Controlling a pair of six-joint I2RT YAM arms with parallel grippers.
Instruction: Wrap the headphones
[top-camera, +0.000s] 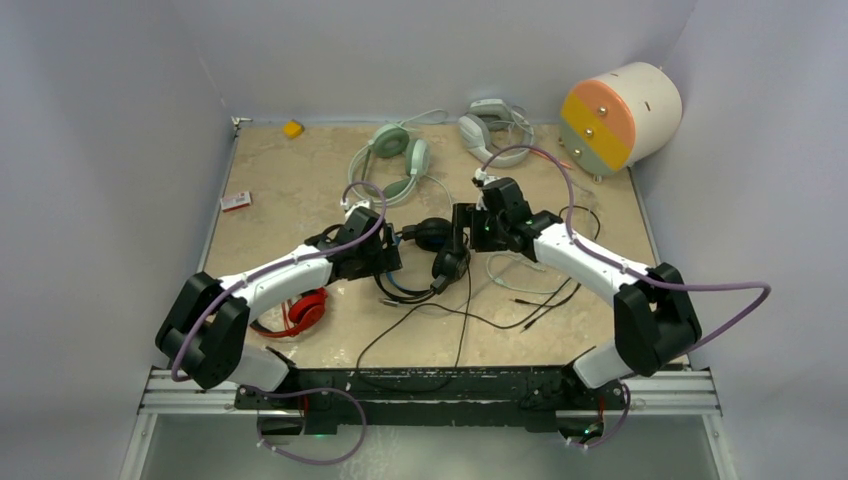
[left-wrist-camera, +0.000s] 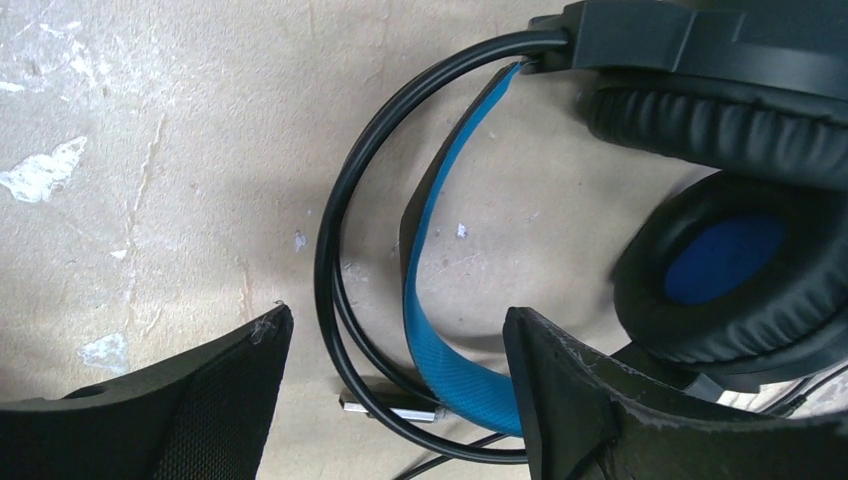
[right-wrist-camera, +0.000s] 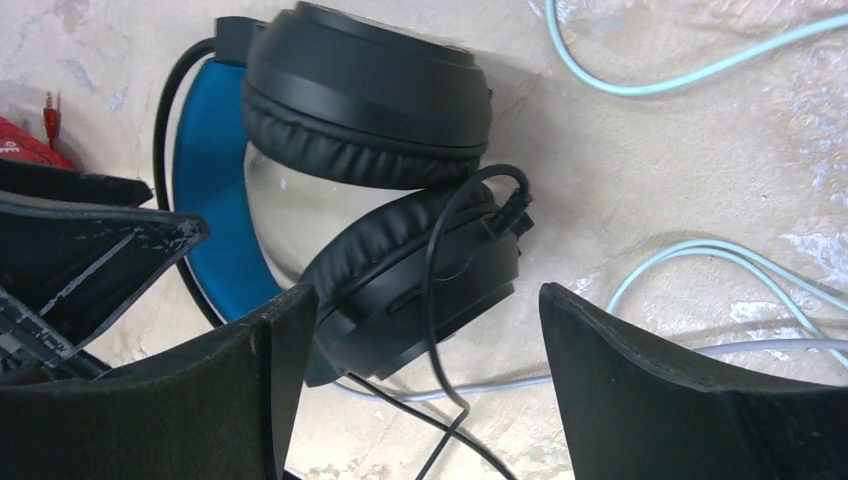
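Observation:
Black headphones with a blue inner band (left-wrist-camera: 425, 345) lie mid-table, headband toward the left arm and ear cups (right-wrist-camera: 370, 95) toward the right arm. From the lower cup their black cable (right-wrist-camera: 432, 290) rises in a loop, then trails toward the front edge in the top view. My left gripper is open above the headband, its right finger overlapping the band in view; whether it touches cannot be told. Above the cups' right side, my right gripper has its fingers apart. The cable passes through the gap in view, and nothing is gripped.
Red headphones (top-camera: 305, 308) lie by the left arm's base. Green (top-camera: 415, 160) and white headphones (top-camera: 475, 135) sit at the back, near a striped drum (top-camera: 630, 110). Loose pale and black cables (top-camera: 560, 305) cross the right side; the left back table is mostly bare.

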